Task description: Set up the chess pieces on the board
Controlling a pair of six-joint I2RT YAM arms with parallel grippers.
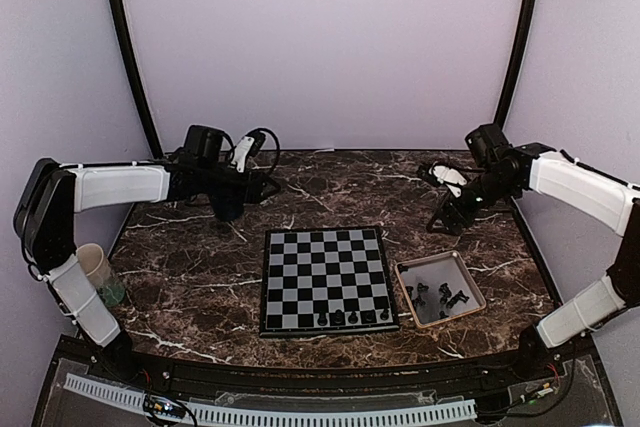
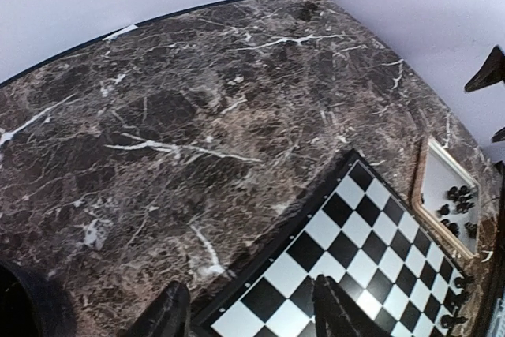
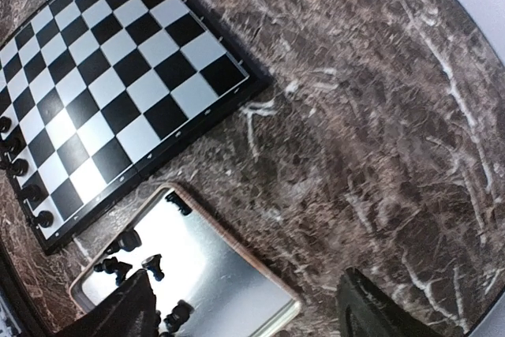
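Note:
The checkered chess board (image 1: 325,262) lies mid-table, with several black chess pieces (image 1: 352,317) standing along its near row. To its right a white tray (image 1: 475,287) with a tan rim holds more dark pieces (image 3: 122,262), some lying on their sides. My left gripper (image 1: 262,187) hovers behind the board's far left corner; in the left wrist view its fingers (image 2: 170,312) are apart with nothing between them. My right gripper (image 1: 448,219) hangs above the table behind the tray. Its fingers (image 3: 134,309) are spread in the right wrist view, and the gap is empty.
A dark container (image 1: 227,205) stands behind the board on the left, below the left arm. A pale cup (image 1: 97,272) sits at the table's left edge. Bare marble tabletop (image 1: 335,182) stretches across the back.

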